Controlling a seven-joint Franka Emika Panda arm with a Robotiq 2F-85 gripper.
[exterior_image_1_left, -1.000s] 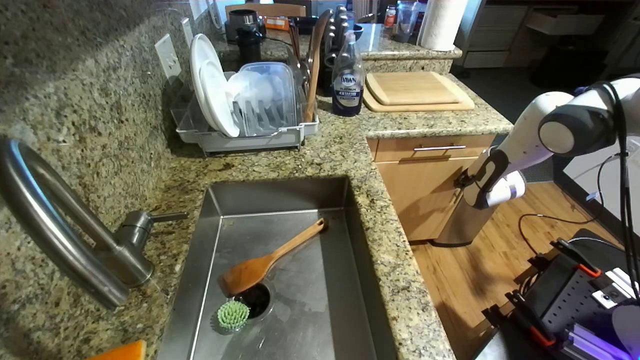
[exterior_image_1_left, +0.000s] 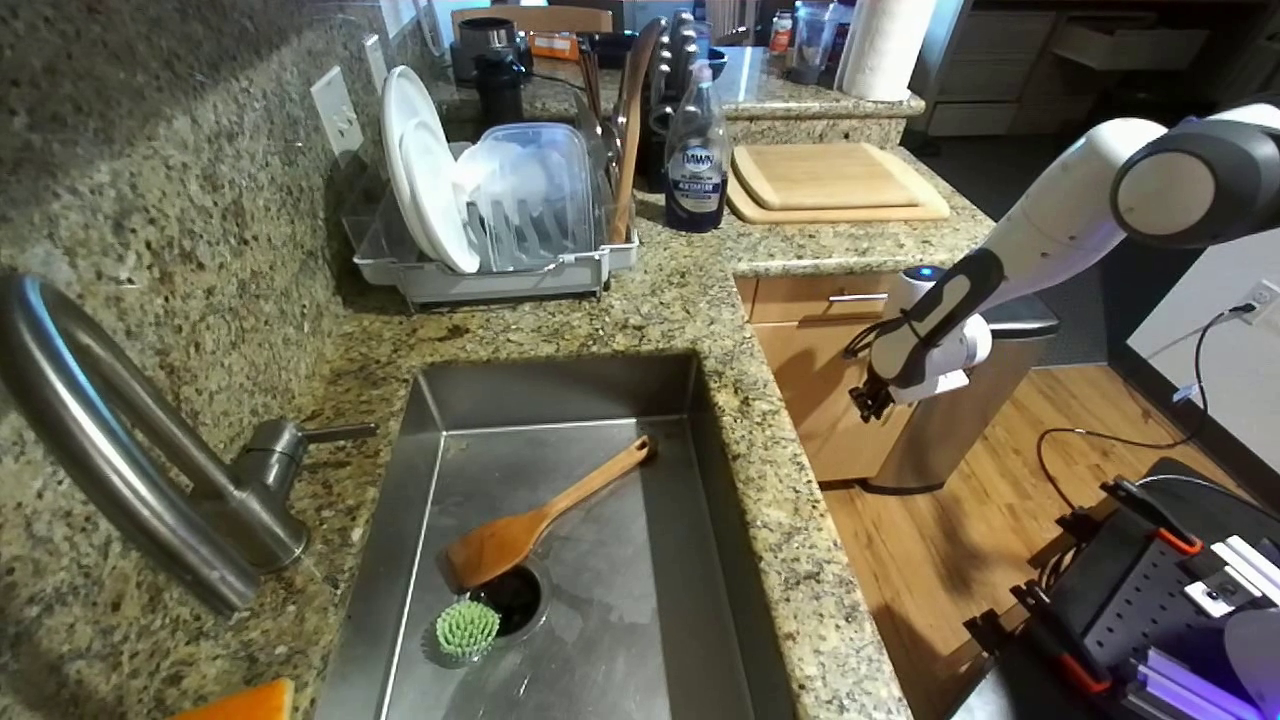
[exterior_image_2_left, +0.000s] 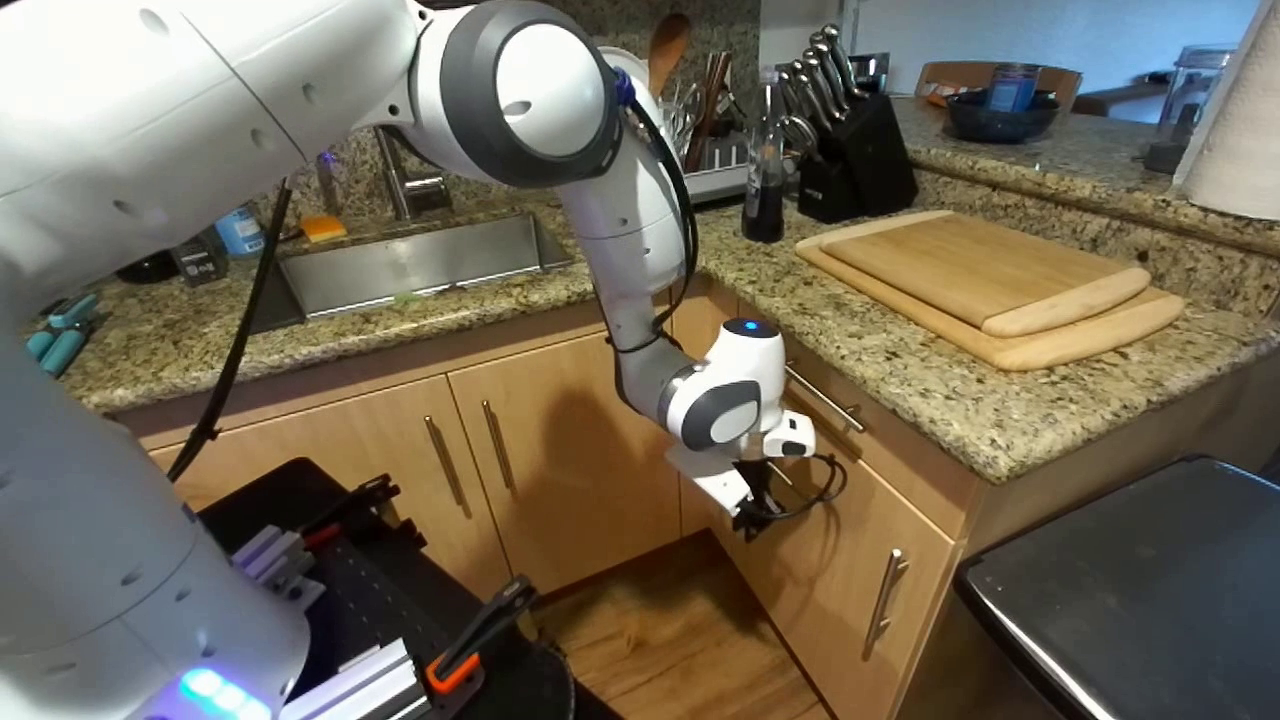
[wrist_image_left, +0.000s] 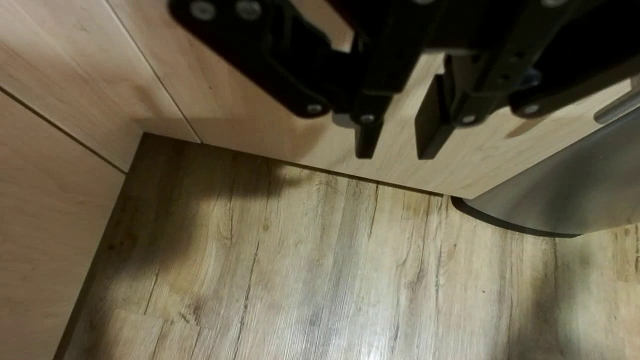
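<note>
My gripper hangs low in front of the wooden cabinet, below counter height. In the wrist view its black fingertips stand a little apart, and cabinet wood shows through the gap. I see nothing held between them. Inside the steel sink (exterior_image_1_left: 612, 540) lie a wooden spatula (exterior_image_1_left: 540, 516) and a green brush (exterior_image_1_left: 467, 629), both far from the gripper. The brush rests beside the drain.
A cabinet drawer handle (exterior_image_2_left: 823, 397) and a door handle (exterior_image_2_left: 884, 604) jut out near the arm. To the right stands a lidded bin (exterior_image_2_left: 1140, 588). Cutting boards (exterior_image_2_left: 984, 288), a soap bottle (exterior_image_1_left: 697, 162) and a dish rack (exterior_image_1_left: 498, 278) occupy the counter. Open floor (wrist_image_left: 312, 276) lies below.
In exterior view 1 the arm's lower end has swung left and turned from facing the cabinet front to pointing downward. The sink's contents have stayed put.
</note>
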